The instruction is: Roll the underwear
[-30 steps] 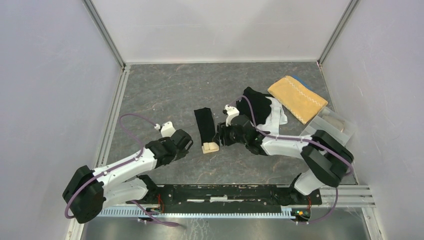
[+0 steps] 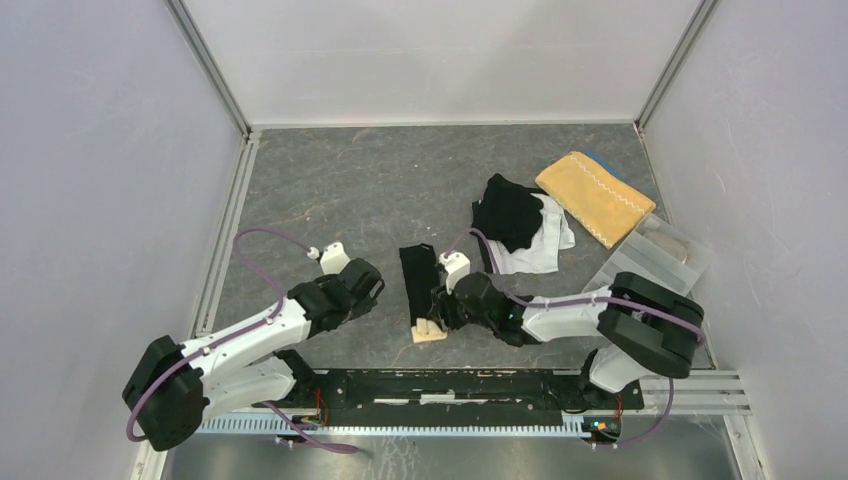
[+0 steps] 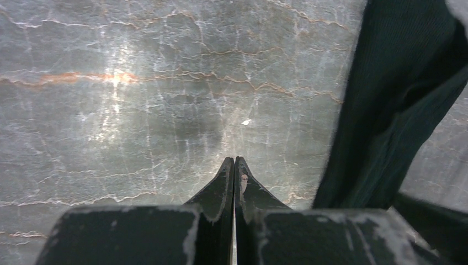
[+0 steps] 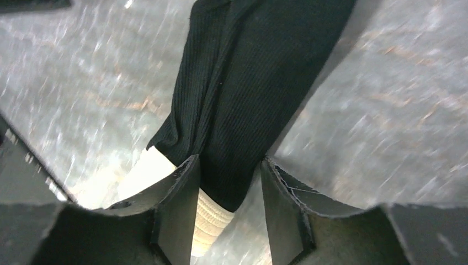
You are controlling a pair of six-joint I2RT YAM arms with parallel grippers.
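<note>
The underwear (image 2: 419,280) lies folded into a long black strip on the table, its cream waistband (image 2: 429,331) at the near end. Close above that banded end, in the right wrist view, my right gripper stands part open. Its left finger (image 4: 179,212) overlaps the cloth in view, while the right one is at the strip's edge; whether they touch it cannot be told. My left gripper is shut over bare table, left of the strip, with nothing showing between its fingertips. Black cloth (image 3: 386,110) fills the right side of the left wrist view.
Black and white garments (image 2: 540,240) lie in a pile at the right. Behind them is a folded yellow cloth (image 2: 595,195), with a clear plastic box (image 2: 655,255) near the right wall. The table's back left is free.
The left arm stays almost where it was.
</note>
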